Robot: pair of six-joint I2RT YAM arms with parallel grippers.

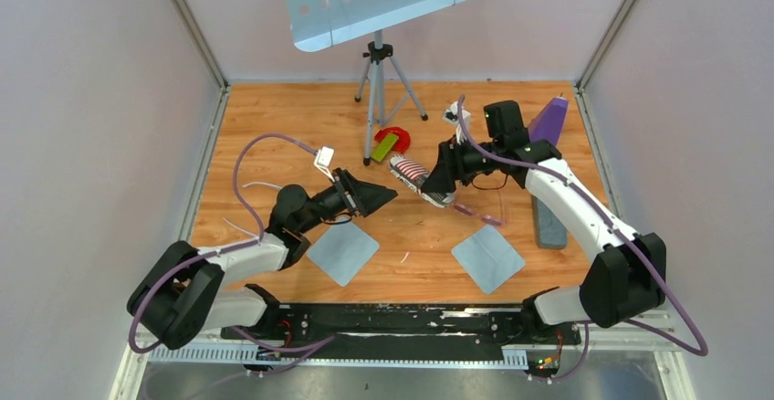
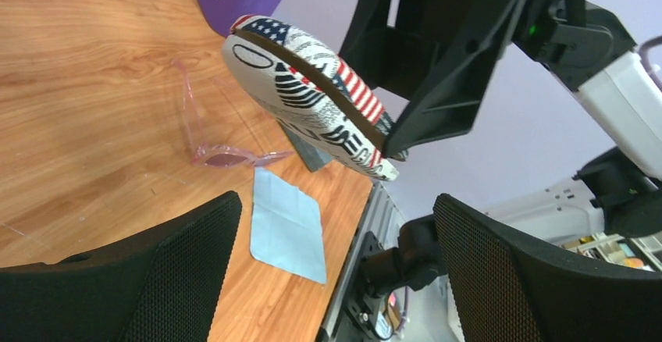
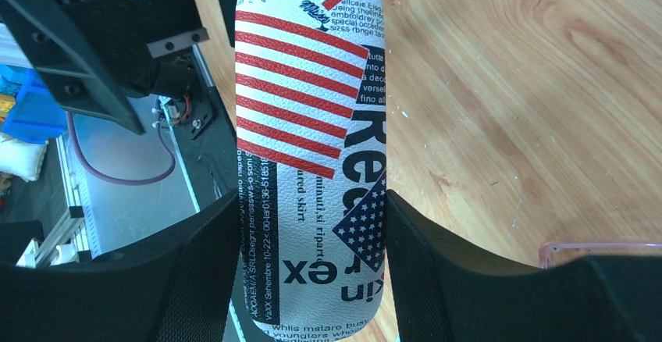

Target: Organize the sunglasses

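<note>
A glasses case (image 1: 415,173) printed with flags and lettering hangs above the table, and my right gripper (image 1: 438,184) is shut on it. In the right wrist view the case (image 3: 308,162) stands lengthwise between the two fingers; its lid looks closed. My left gripper (image 1: 388,197) is open to the left of the case, with nothing between its fingers. Pinkish sunglasses (image 1: 482,213) lie on the table to the right of the case, their temples spread in the left wrist view (image 2: 226,156).
Two pale cloths (image 1: 344,252) (image 1: 488,258) lie near the front edge. A grey case (image 1: 548,225) and a purple object (image 1: 549,121) are at the right. At the back, a tripod (image 1: 377,99) stands by a red item (image 1: 398,139) and a green item (image 1: 384,148).
</note>
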